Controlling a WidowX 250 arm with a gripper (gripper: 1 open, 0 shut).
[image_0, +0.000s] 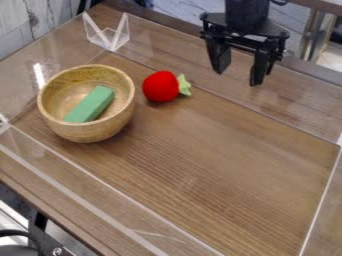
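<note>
My gripper (242, 57) hangs over the upper right of the table, its two black fingers apart, with nothing seen between them. To its lower left lies a red object with a green leafy top, like a strawberry or tomato (162, 86). On the left a wooden bowl (114, 120) holds a green block (88, 106).
A clear, angular object (107, 30) stands at the upper left. The middle, right and front of the wooden table (214, 180) are bare. A black cable or part shows at the bottom left corner.
</note>
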